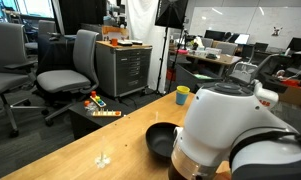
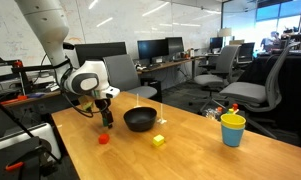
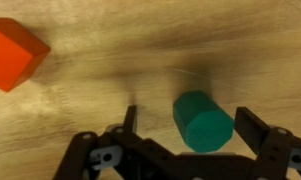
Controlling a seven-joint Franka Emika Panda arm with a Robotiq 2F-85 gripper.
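A dark green cylinder (image 3: 202, 122) stands or lies on the wooden table, between the fingers of my gripper as the wrist view looks down. The fingers are wide open, and the cylinder appears closer to the right finger (image 3: 250, 126); contact cannot be made out. An orange-red block (image 3: 15, 52) lies at the upper left of that view. In exterior view 2 the red block (image 2: 103, 139) rests in front of the white arm (image 2: 93, 80). A black bowl (image 2: 141, 118) is beside the arm, and a yellow block (image 2: 158, 140) sits nearer the camera.
A blue-and-yellow cup (image 2: 232, 130) stands farther along the table (image 2: 205, 160). Behind the edge are coloured items (image 1: 94, 103) on a dark box and an office chair (image 1: 70, 72). Much of the table's right half in exterior view 2 is bare.
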